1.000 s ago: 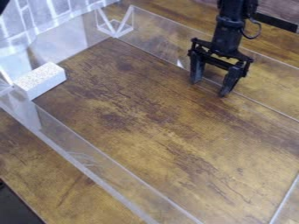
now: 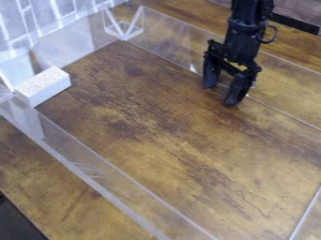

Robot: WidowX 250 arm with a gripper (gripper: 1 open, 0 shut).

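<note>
My black gripper (image 2: pixel 223 84) hangs at the upper right of the camera view, its two fingers spread apart and pointing down, low near the far clear wall of the pen on the wooden floor. Nothing shows between the fingers. A white speckled block (image 2: pixel 44 86) lies at the left, beside the left clear wall, well away from my gripper.
Clear acrylic walls (image 2: pixel 94 173) border the wooden work surface (image 2: pixel 150 141) on several sides. The middle and front of the surface are bare. A brick-patterned backdrop (image 2: pixel 51 28) is behind the upper left wall.
My gripper has shifted slightly, its fingers now a little lower and angled differently. The white block has not moved.
</note>
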